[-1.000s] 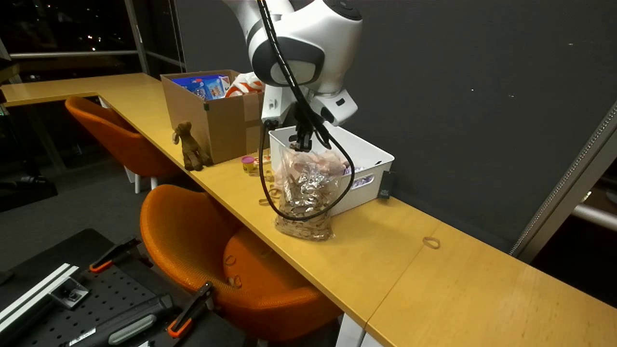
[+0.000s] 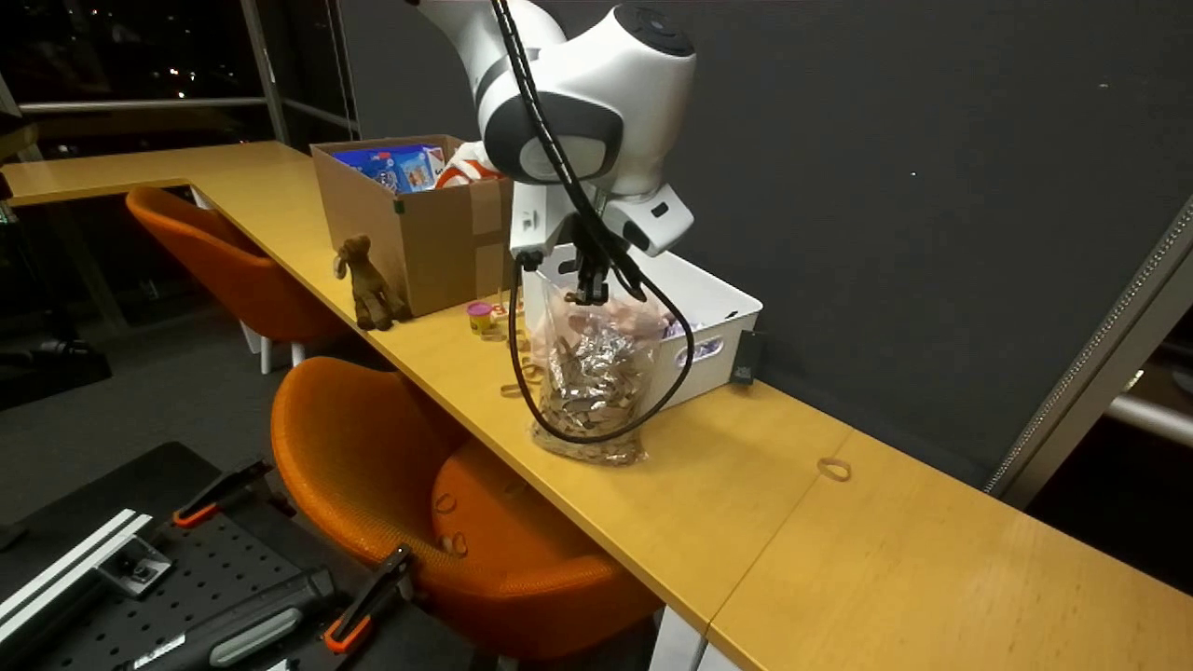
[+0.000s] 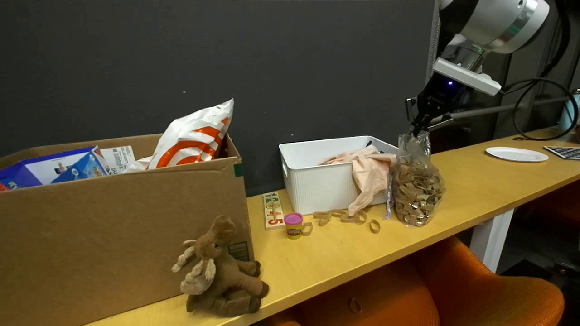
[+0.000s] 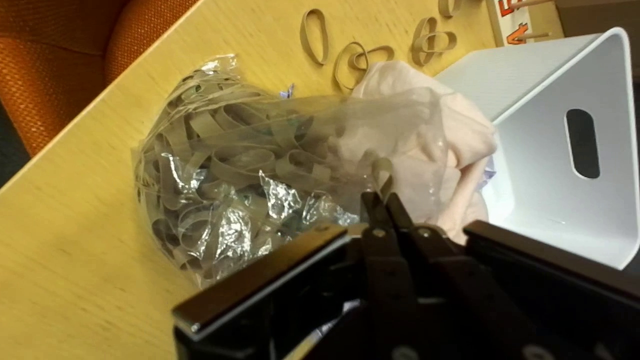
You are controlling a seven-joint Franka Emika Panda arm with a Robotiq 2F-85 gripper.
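A clear plastic bag (image 3: 417,190) full of tan rubber bands stands upright on the table, against the white bin. My gripper (image 2: 587,297) points down at the bag's upper end. In the wrist view the gripper is shut, with a small tan rubber band (image 4: 382,171) looping out from its fingertips. The bag's clear upper part (image 4: 390,120) lies around and below the tips. How far the tips reach inside its mouth is hard to tell. Several loose rubber bands (image 4: 314,37) rest on the table beside the bag.
Pink cloth (image 3: 369,174) hangs over the side of the white bin (image 3: 321,184). Farther along are a Play-Doh tub (image 3: 294,225), a number board (image 3: 273,211), a plush moose (image 3: 223,277) and a big cardboard box (image 3: 119,239). Table beyond the bag is mostly clear.
My gripper has moved down a little toward the bag's top, and the hanging cable has dropped with it. The bag and bin have stayed in place.
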